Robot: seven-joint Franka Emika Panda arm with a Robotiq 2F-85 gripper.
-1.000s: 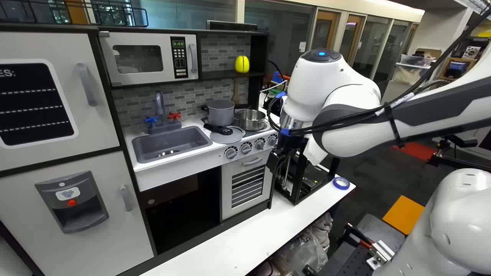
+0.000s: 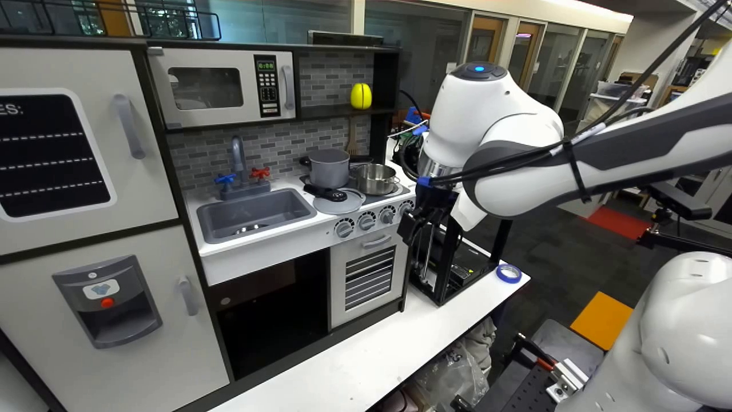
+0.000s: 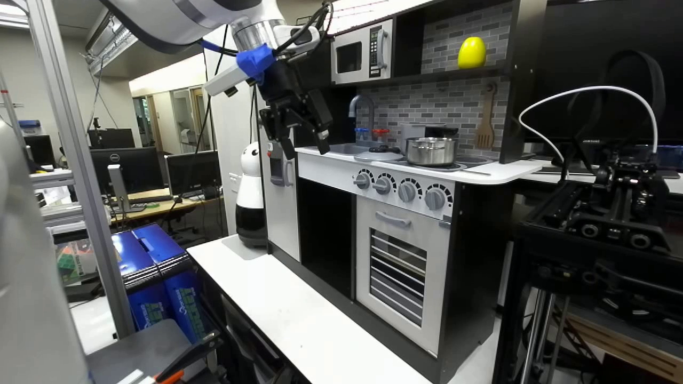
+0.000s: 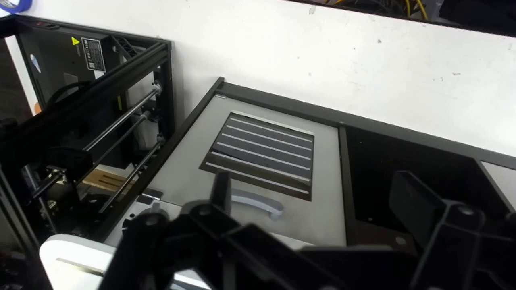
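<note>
My gripper is open, with its two dark fingers spread wide and nothing between them. In the second exterior view the gripper (image 3: 306, 144) hangs in the air in front of the toy kitchen, above counter height. Below it in the wrist view are the closed oven door (image 4: 261, 159) and its grey handle (image 4: 256, 200), apart from the fingers. A grey pot (image 2: 329, 169) and a steel pot (image 2: 376, 179) stand on the stove. A lid (image 2: 341, 201) with a black handle lies at the stove's front left. On the shelf sits a yellow rounded object (image 3: 472, 52).
The sink (image 2: 255, 214) is left of the stove, with small shiny items inside. A black-framed machine (image 4: 121, 92) stands beside the oven's side. The white table (image 2: 329, 374) before the kitchen is mostly clear, with a white-and-black figure standing at one end; blue tape (image 2: 508, 273) lies at its far end.
The arm has risen slightly, and the gripper has gone up a little with it. Pots, lid, sink items and oven door look unmoved.
</note>
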